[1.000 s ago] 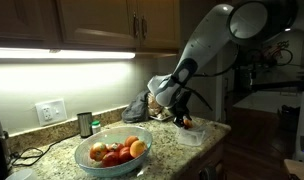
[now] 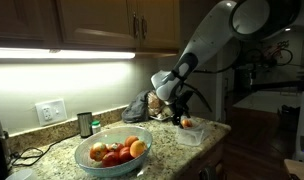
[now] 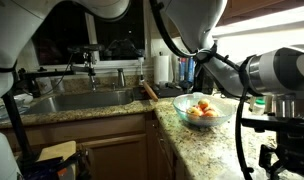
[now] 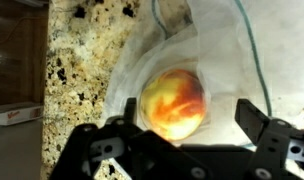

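A round yellow-and-red fruit, like a peach (image 4: 174, 104), sits inside a clear plastic container (image 4: 224, 60) in the wrist view. My gripper stands open over it, one dark finger to each side, with the fruit visible in the gap. Neither finger appears closed on it. From exterior view 1, the container (image 2: 190, 135) rests at the right end of the counter, the fruit (image 2: 187, 122) showing orange under my gripper. In exterior view 2 the gripper (image 3: 272, 165) is low at the right edge; the container is hard to make out there.
A large pale bowl (image 2: 84, 158) full of red and orange fruit stands on the speckled counter (image 2: 170, 152). A dark bag (image 2: 138, 107) and a canister (image 2: 85, 124) are near the wall. The counter's edge lies close to the container.
The arm has shifted only slightly above the container. The fruit, container and bowl look to be in the same places.
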